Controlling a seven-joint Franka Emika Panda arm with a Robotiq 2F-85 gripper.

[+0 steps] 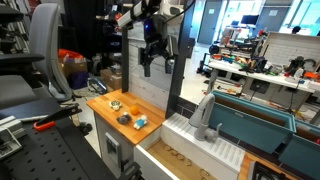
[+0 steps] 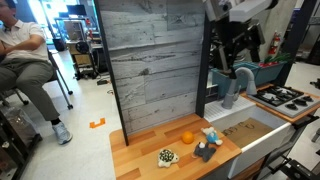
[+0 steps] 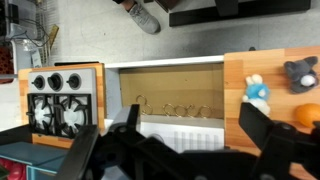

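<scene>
My gripper is open, its two dark fingers wide apart at the bottom of the wrist view with nothing held between them. In exterior view 1 the gripper hangs high above the counter, in front of the grey plank panel. On the wooden counter lie a blue-and-white toy, a grey toy and an orange. A spotted toy lies left of them in exterior view 2. None of these touches the gripper. An open drawer shows several small rings along its floor.
A stove stands beyond the drawer, on the far side from the toys. The grey faucet rises from the white sink area behind the drawer. The upright plank panel borders the toy counter. Much of the drawer floor is bare.
</scene>
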